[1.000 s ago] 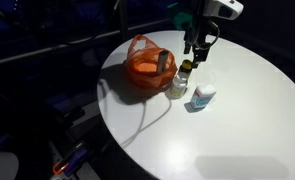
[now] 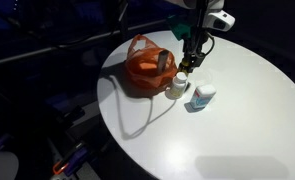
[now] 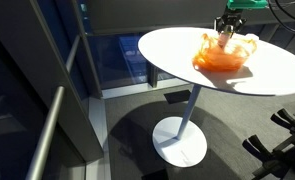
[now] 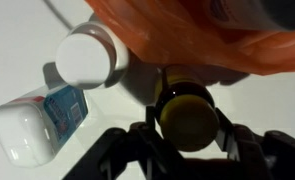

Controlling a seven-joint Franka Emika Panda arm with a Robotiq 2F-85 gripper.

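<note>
A small amber bottle with a dark yellowish cap (image 4: 189, 122) stands on the white table, just outside the orange bag (image 4: 152, 35). My gripper (image 2: 191, 57) is low over this bottle; in the wrist view its dark fingers (image 4: 140, 147) lie on either side of the cap. Whether they touch it cannot be made out. Beside it stands a white-capped bottle (image 4: 84, 60), and farther out a white bottle with a blue label (image 4: 42, 125). A grey container (image 4: 262, 10) sits in the bag.
The orange bag (image 3: 215, 57) stands open near the table edge, close beside the gripper. Bare white tabletop (image 2: 227, 130) spreads toward the front and right. A dark cable-like line or shadow crosses the table near the white-capped bottle.
My gripper has come down around the amber bottle, whose cap showed more clearly below the fingers a second ago. The bag and the other bottles have not visibly moved.
</note>
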